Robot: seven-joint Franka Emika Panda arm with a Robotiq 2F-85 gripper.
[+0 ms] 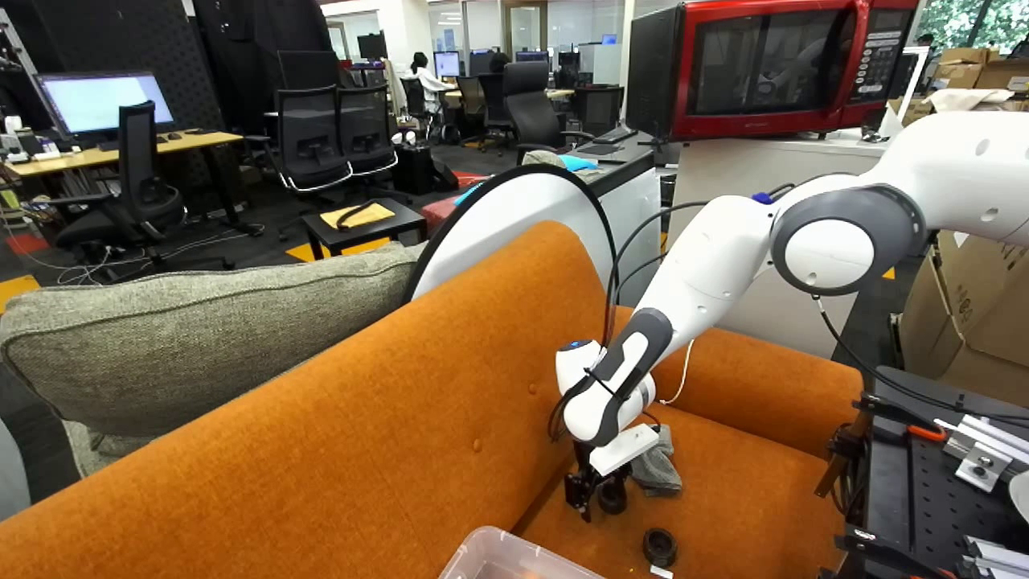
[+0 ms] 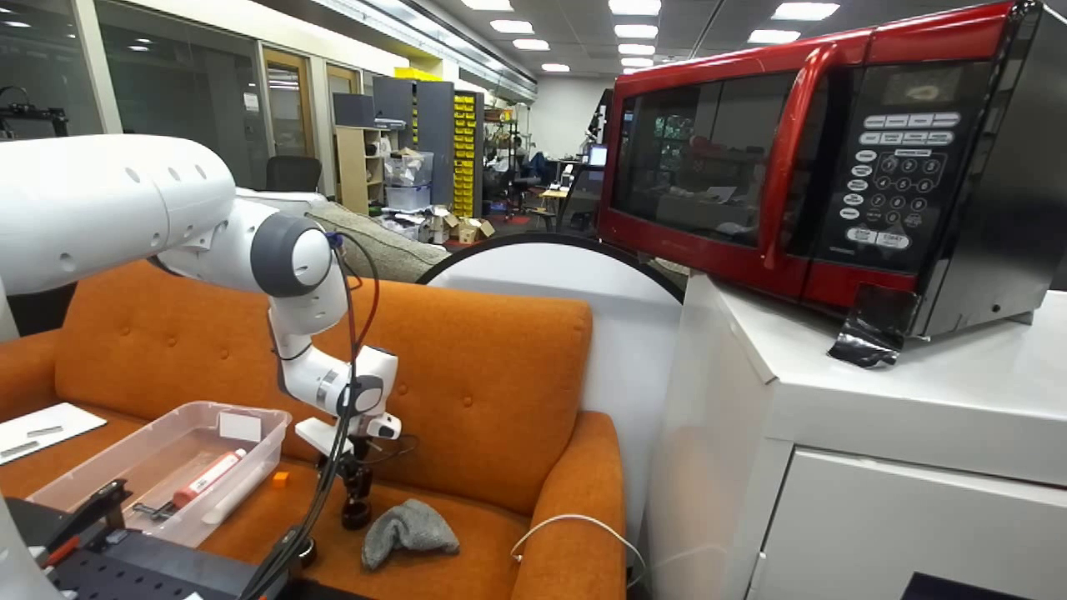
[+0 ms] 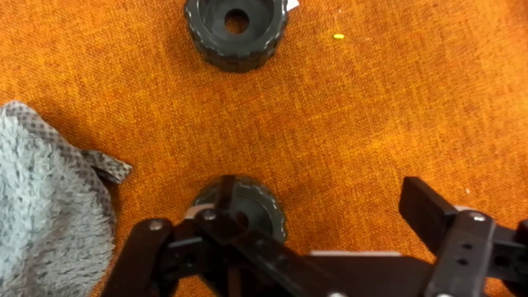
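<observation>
Two black ringed wheels lie on the orange sofa seat. The nearer wheel [image 3: 265, 205] is partly covered by the left finger of my gripper in the wrist view. The fingers stand wide apart with bare fabric and part of the nearer wheel showing between them. The other wheel [image 3: 210, 29], at the top of that view, is clear of the fingers. A grey fuzzy cloth [image 3: 49, 208] lies right of the gripper. In exterior view 1 the gripper [image 1: 595, 490] points down beside the nearer wheel [image 1: 612, 498]; whether they touch I cannot tell.
A clear plastic bin [image 2: 265, 450] holding a red-and-white tube [image 2: 210, 477] sits on the sofa, with a small orange block [image 2: 281, 479] beside it. The sofa backrest [image 1: 453, 415] rises close to the gripper. A red microwave [image 2: 720, 160] stands on a white cabinet [image 2: 900, 430].
</observation>
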